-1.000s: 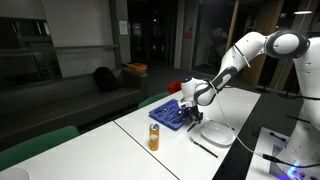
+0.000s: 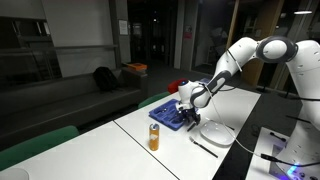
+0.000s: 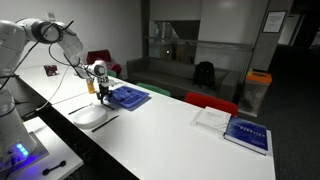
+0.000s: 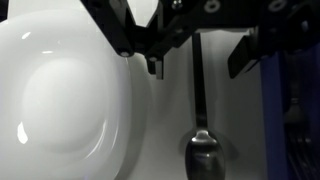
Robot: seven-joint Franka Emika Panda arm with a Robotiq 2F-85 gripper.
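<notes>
A metal spoon with a dark handle lies on the white table. In the wrist view my gripper is part open, its two fingers apart on either side of the handle. Bare table shows between the handle and each finger. The white plate is left of the spoon, and the blue tray is to its right. From outside, the gripper is low between the tray and the plate; its fingertips are too small to make out there.
Another dark utensil lies on the table in front of the plate. An orange bottle stands near the tray. Across the table are a white book and a blue book. Much of the tabletop between is clear.
The arm has shifted slightly, with the gripper staying low over the same spot between tray and plate. The plate, tray and bottle have not moved.
</notes>
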